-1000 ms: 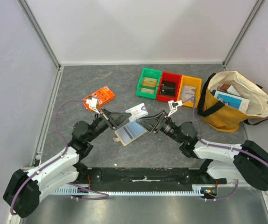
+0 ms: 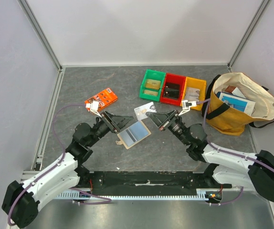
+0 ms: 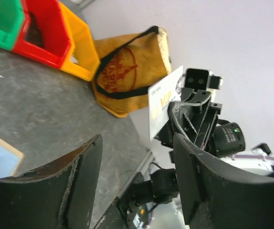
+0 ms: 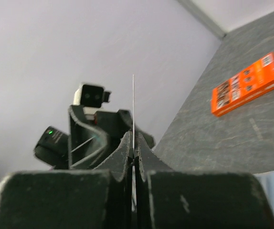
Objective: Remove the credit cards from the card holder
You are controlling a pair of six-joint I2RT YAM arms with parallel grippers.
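A white card (image 2: 143, 110), printed "VIP" in the left wrist view, is held upright by my right gripper, which is shut on it; the right wrist view shows it edge-on as a thin line between the fingertips. My left gripper stands open, left of the card, with nothing between its fingers. On the table below lies a flat card holder (image 2: 133, 135) with a blue-grey face and light tan border. Whether it contains further cards I cannot tell.
An orange box (image 2: 101, 99) lies at the back left. Green (image 2: 146, 94), red (image 2: 169, 100) and yellow (image 2: 195, 83) bins stand at the back, with a yellow bag (image 2: 232, 121) at the right.
My right gripper has moved to the right with the card, widening the gap to my left gripper, which has barely moved.
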